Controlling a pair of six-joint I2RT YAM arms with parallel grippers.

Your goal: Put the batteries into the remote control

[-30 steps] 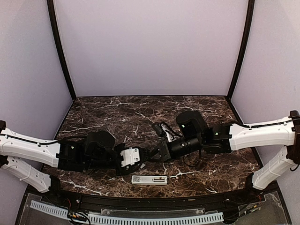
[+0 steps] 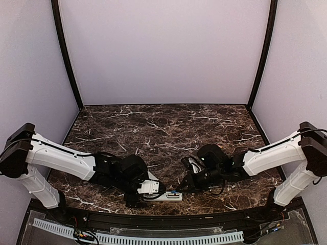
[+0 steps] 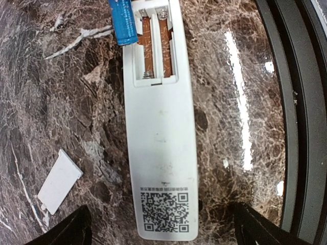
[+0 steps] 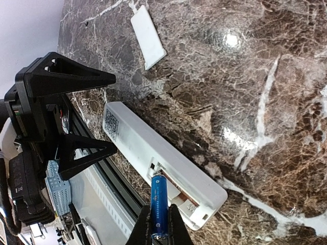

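The white remote [image 3: 161, 132] lies back-up near the table's front edge, its two-slot compartment open, showing springs and no battery seated in the visible slots. My right gripper is shut on a blue battery [image 4: 159, 199], held over the compartment at one end, as the right wrist view shows; the battery [image 3: 122, 20] also hangs over that corner in the left wrist view. My left gripper stands open low around the remote's QR-code end, its fingers apart on either side.
A small white flat piece [image 4: 148, 35] lies on the marble beside the remote. The dark front rail [image 3: 291, 153] runs close along the remote's other side. The back of the table [image 2: 163, 122] is clear.
Both arms have come down and toward the front edge, onto the remote: the left to its QR end, the right with the battery to the compartment.
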